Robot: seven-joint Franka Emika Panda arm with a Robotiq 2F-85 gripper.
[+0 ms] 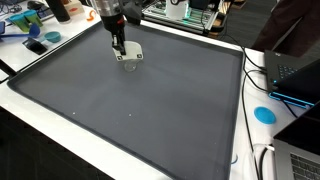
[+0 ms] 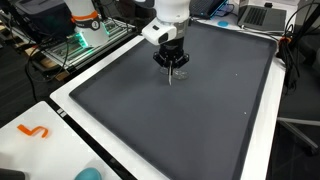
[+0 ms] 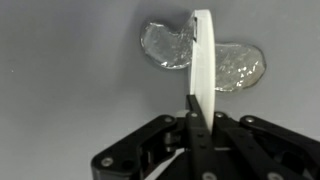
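Black fingers of my gripper are closed around a thin white strip (image 3: 203, 60) with a small dark mark near its far end. In the wrist view it stretches away from the fingers and crosses a clear, glossy, gel-like patch (image 3: 238, 66). One lobe of the patch shows on each side; its middle is hidden behind the strip. From exterior view 2, the strip points down at the patch (image 2: 179, 73) on the dark board. Whether its end touches the patch or the board, I cannot tell.
Most of the dark grey board (image 1: 150, 105) is bare. Beyond its right edge are a blue round lid (image 1: 265, 115) and laptops (image 1: 292, 80). Cups and small items stand at the far left. An orange piece (image 2: 34, 131) lies outside the board.
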